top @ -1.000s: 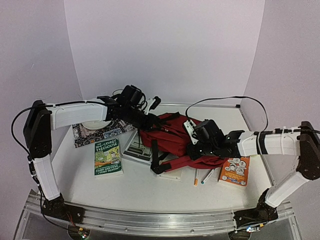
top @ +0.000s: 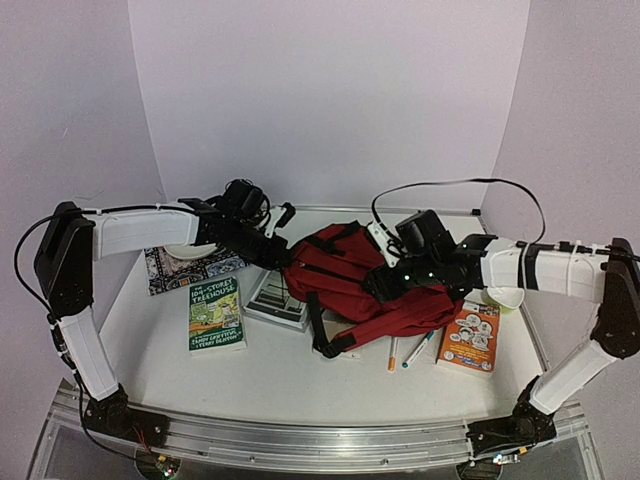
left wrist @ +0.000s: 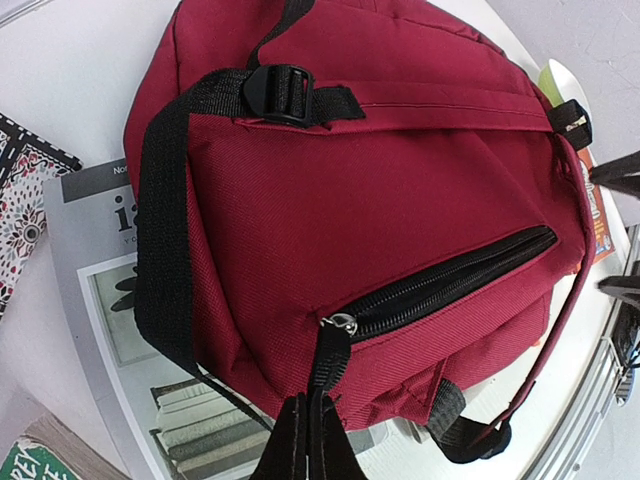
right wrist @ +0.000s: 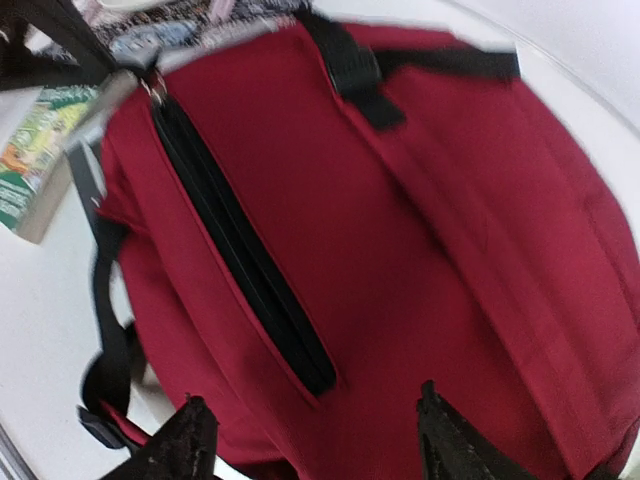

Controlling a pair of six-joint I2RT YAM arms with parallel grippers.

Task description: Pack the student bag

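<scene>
The red bag (top: 345,275) lies slumped across the middle of the table, black straps hanging off its near side. In the left wrist view a black zipper (left wrist: 450,285) crosses the red cloth, its metal slider at the left end. My left gripper is shut on the black zipper pull (left wrist: 330,357) that hangs from this slider. Over the zipper's other end, my right gripper stands open, with red cloth below and between its fingers. Whether those fingers touch the cloth, I cannot tell.
A green book (top: 215,315) lies left, beside a grey-covered book (top: 280,300) partly under the bag. An orange book (top: 470,338) and two markers (top: 418,348) lie right. Behind left is a patterned cloth (top: 165,272) with a white plate. The table's front strip is clear.
My left gripper has moved left and slightly down in the top view. The right gripper went up; the bag's red cloth shifted and its near strap now sits slightly further toward the front.
</scene>
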